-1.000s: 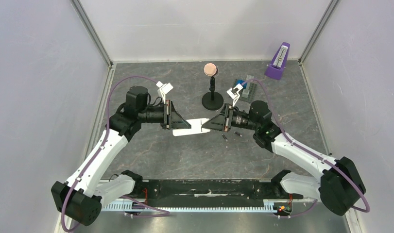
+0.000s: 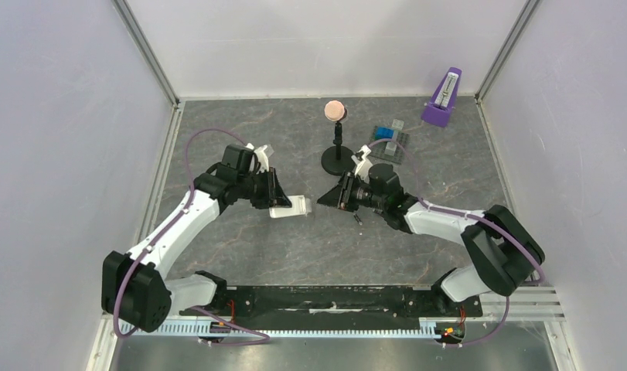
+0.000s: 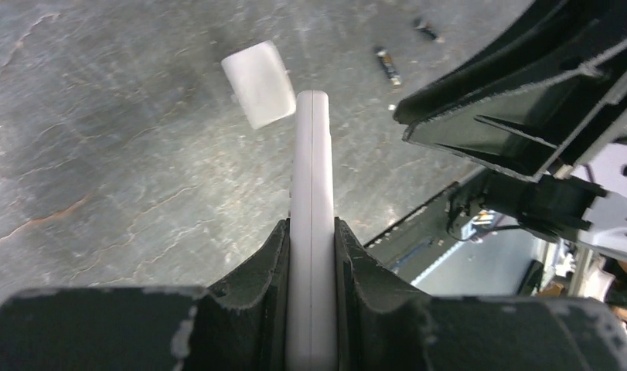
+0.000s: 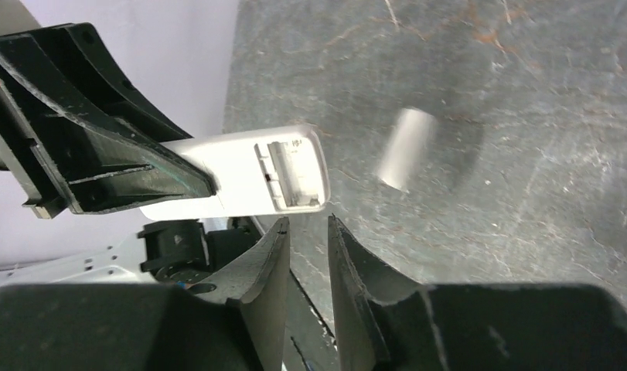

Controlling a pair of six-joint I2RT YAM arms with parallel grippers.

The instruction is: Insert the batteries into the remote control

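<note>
My left gripper is shut on the white remote, held side-on in the left wrist view. In the right wrist view its battery compartment is open and shows empty. A white cover is below the remote, blurred in the right wrist view. My right gripper is just right of the remote, its fingertips close together with a narrow gap and nothing visible between them. Two batteries lie on the table to the right.
A black stand with a round top stands at back centre. A board with blue and grey parts and a purple holder are at back right. The front of the table is clear.
My right gripper has moved away from the remote's end, and the cover has come off, exposing the compartment. The left gripper and remote have shifted slightly left.
</note>
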